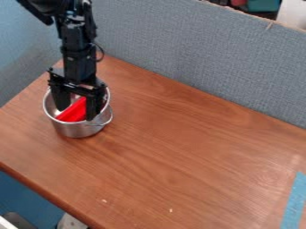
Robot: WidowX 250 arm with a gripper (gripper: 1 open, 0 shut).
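A silver metal pot (79, 128) with a wire handle stands on the left part of the wooden table. Inside it lies a bright red elongated object (73, 111), partly covered by my gripper. The black gripper (77, 100) reaches down into the pot, open, its fingers either side of the red object. Whether either finger touches it cannot be told.
The wooden table (198, 161) is clear to the right of the pot. Grey padded walls (203, 58) line the back and left. A blue tape strip (293, 201) is at the right edge.
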